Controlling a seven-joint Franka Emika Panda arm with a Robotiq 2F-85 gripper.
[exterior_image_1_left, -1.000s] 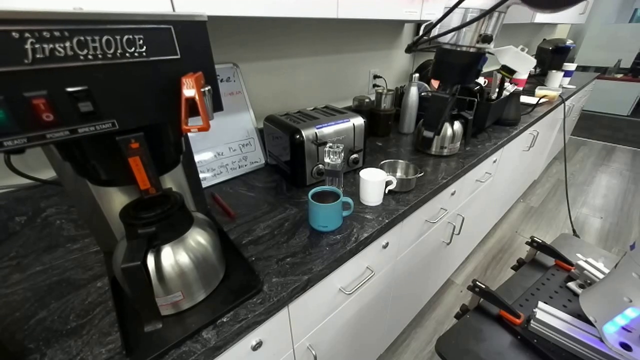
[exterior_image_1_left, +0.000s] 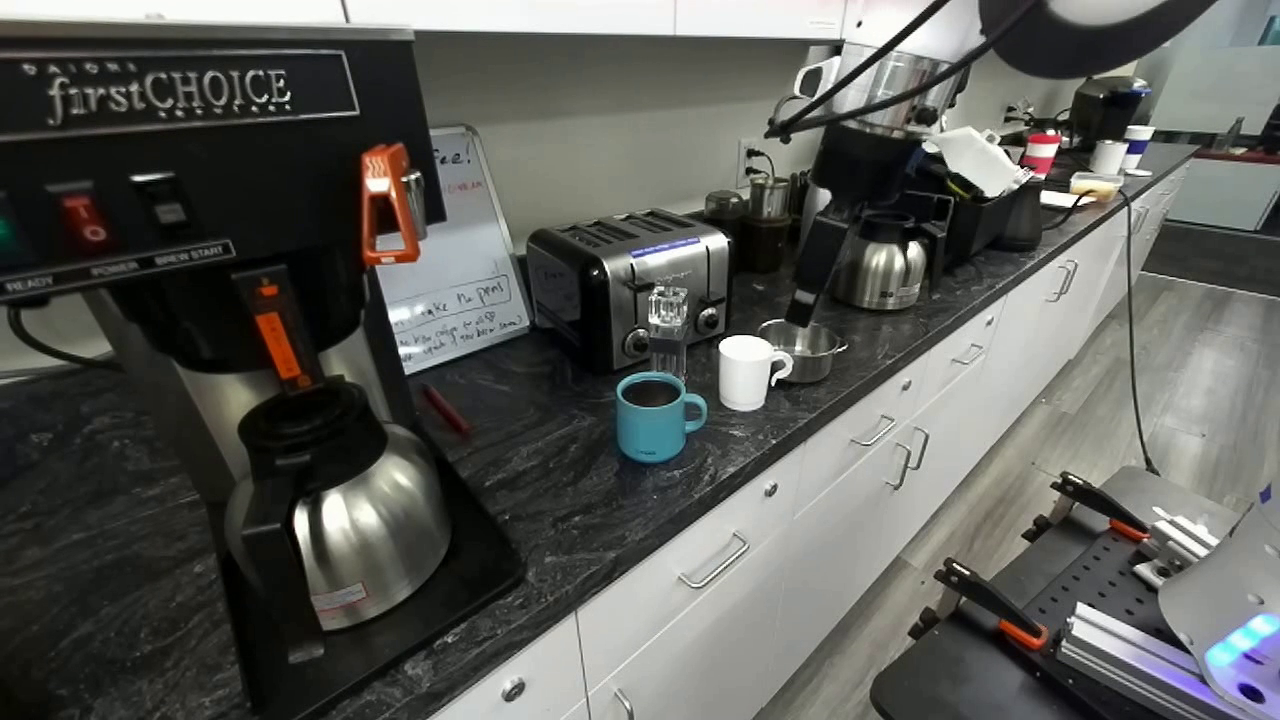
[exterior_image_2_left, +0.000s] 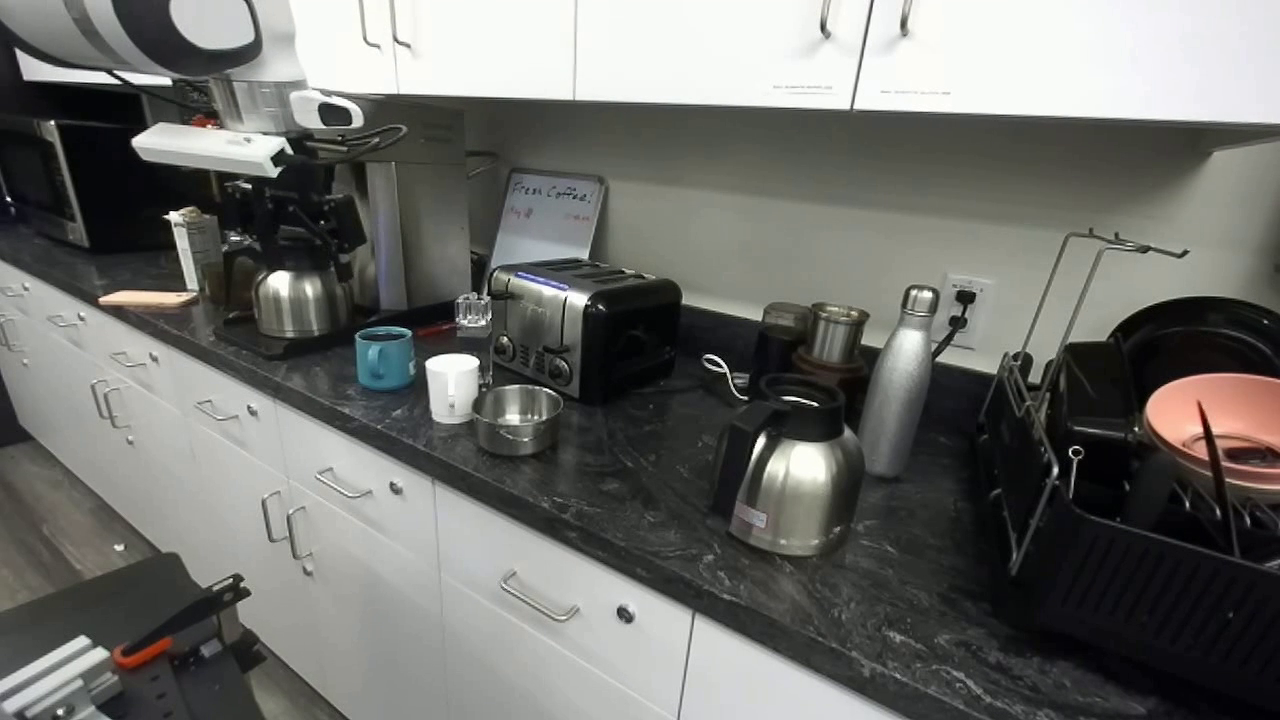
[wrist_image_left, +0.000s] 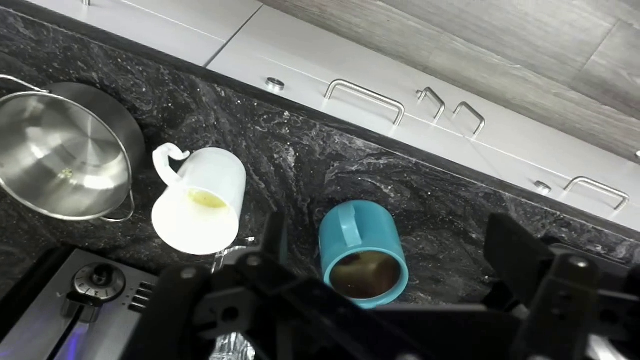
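A teal mug (wrist_image_left: 363, 234) with dark liquid stands upright on the black counter. In the wrist view it shows between the spread fingers of my gripper, which is open and holds nothing. In exterior view 1 one dark finger (exterior_image_1_left: 818, 266) hangs down, overlapping the scene behind the cups. Beside the teal mug stands a white mug (exterior_image_1_left: 745, 373) with a little yellowish liquid inside, its handle toward a small steel pot (exterior_image_2_left: 517, 420). A clear glass-like piece (exterior_image_1_left: 667, 326) stands between the mugs and the toaster; my gripper partly covers it in the wrist view.
The toaster (exterior_image_1_left: 636, 283) stands behind the cups. A coffee maker with a steel carafe (exterior_image_1_left: 372, 528) occupies one side; another carafe (exterior_image_2_left: 797, 474) and a silver bottle (exterior_image_2_left: 897, 384) stand past the pot. The counter's front edge runs close to the mugs.
In exterior view 1 the arm and gripper have shifted left, and a finger now reaches lower in the picture. The silver bottle is now mostly covered. Mugs and pot have stayed put.
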